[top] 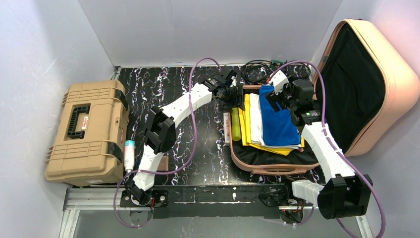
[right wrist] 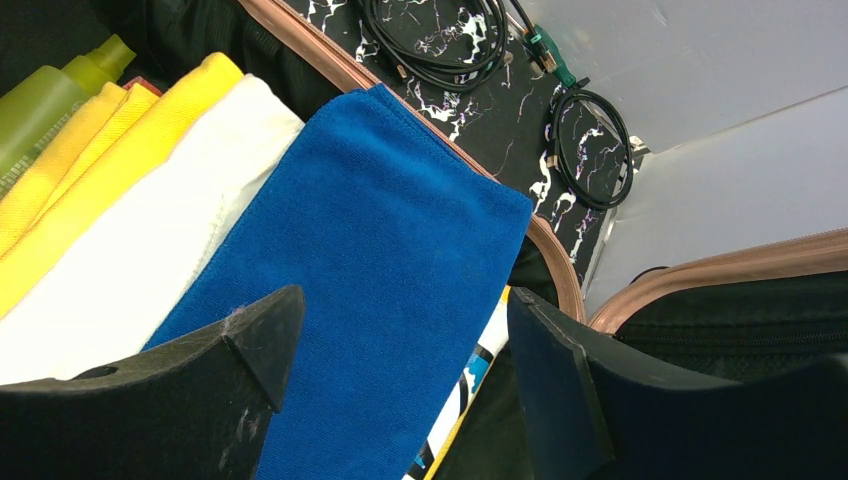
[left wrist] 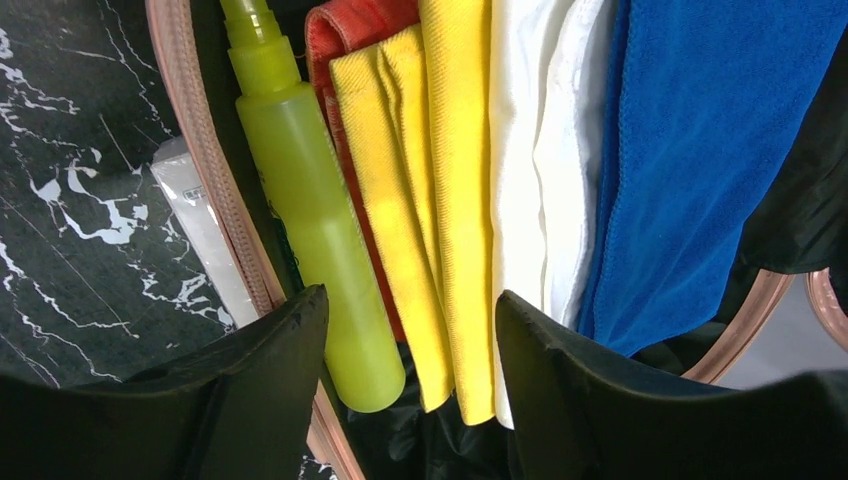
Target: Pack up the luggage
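Note:
In the open peach suitcase [top: 242,165] lies a yellow-green spray bottle [left wrist: 310,230], along the left wall beside folded yellow cloths [left wrist: 460,230]. A white cloth [left wrist: 520,200] and a blue cloth [right wrist: 380,220] lie further right, with a bit of red cloth [left wrist: 350,30] between the bottle and the yellow cloths. Over the bottle and yellow cloths, my left gripper is open and grips nothing. My right gripper hovers above the blue cloth, its fingers apart and empty. From above, the left gripper hides the bottle's upper part.
A tan hard case [top: 84,153] stands at the left, near a white bottle with a blue cap [top: 129,154]. Outside the suitcase's left wall lies a pale packet [top: 227,128]. Coiled cables [top: 255,72] lie behind it. The suitcase lid [top: 391,69] stands open at the right.

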